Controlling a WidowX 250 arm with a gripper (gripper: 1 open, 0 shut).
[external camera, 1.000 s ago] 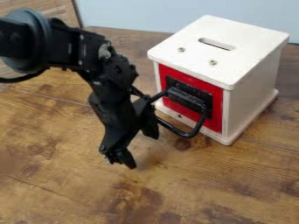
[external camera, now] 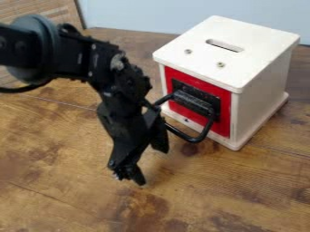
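A white wooden box [external camera: 264,106] with a slot and two small metal fittings on top stands at the right, its red front panel [external camera: 176,72] holding a black part with a cable or loop in front. The black robot arm [external camera: 109,76] reaches down from the upper left. Its gripper [external camera: 143,163] points down just above the wooden table, left of and in front of the box. How far apart the fingertips stand is unclear in the dark silhouette; I see no object between them.
The wooden table [external camera: 218,199] is clear in the foreground and at the left. A pale wall runs along the back. The box is the nearest obstacle, right beside the arm.
The gripper has shifted slightly, its lower tip now a little lower in view and further right than a second ago. The box has not moved.
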